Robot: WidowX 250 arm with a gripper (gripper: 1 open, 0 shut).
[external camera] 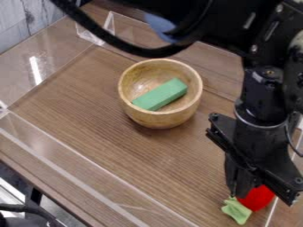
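Observation:
My black gripper (pixel 236 177) is low at the right, over a red object (pixel 258 197) with a green end (pixel 236 210), which lies on the wooden table near its front right and is partly hidden by the gripper. The gripper looks shut; whether anything is between its fingertips is hidden. A wooden bowl (pixel 142 75) holding a green block (pixel 160 94) stands at the back centre.
The wooden table (pixel 83 133) is clear left of and below the bowl. Black cables hang across the top left, and a black part shows at the bottom left corner.

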